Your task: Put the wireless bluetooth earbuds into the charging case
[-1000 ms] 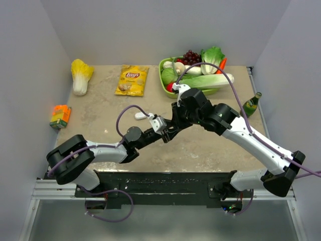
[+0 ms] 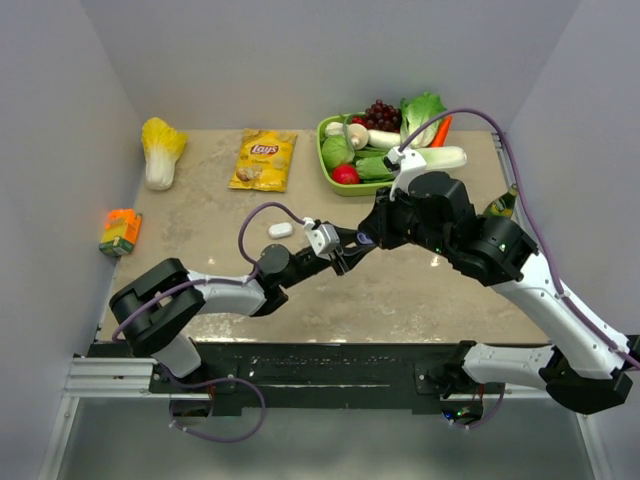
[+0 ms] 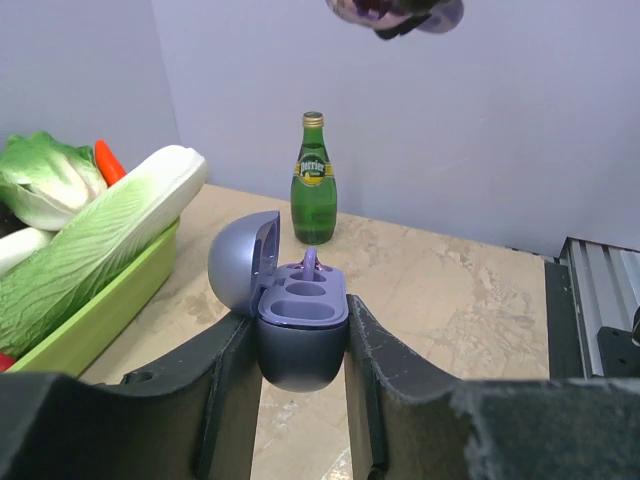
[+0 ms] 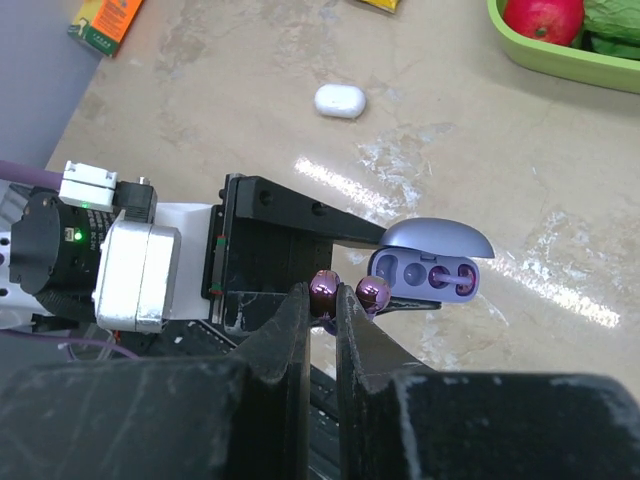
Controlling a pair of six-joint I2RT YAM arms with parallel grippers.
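The purple charging case [image 3: 303,345] has its lid [image 3: 235,262] raised, and my left gripper [image 2: 357,246] is shut on its body. In the right wrist view, an earbud [image 4: 464,282] lies in the right-hand slot of the case [image 4: 400,272], while the left-hand slot is empty. A shiny purple earbud [image 4: 373,294] is pinched in my right gripper, which is shut on it. From the left wrist camera, that held earbud [image 3: 400,12] appears high above the case, apart from it, cut off by the top edge.
A white rounded case [image 4: 340,101] rests on the table. Farther back are a chips bag [image 2: 263,160] and a green basket [image 2: 326,168] of vegetables. The green bottle [image 3: 314,190] stands at the right, partly covered by my right arm in the top view. The front table area is clear.
Both grippers have shifted a little to the right in the top view. My right arm has come across the bottle and looks larger, nearer the camera. The purple case now shows between the grippers.
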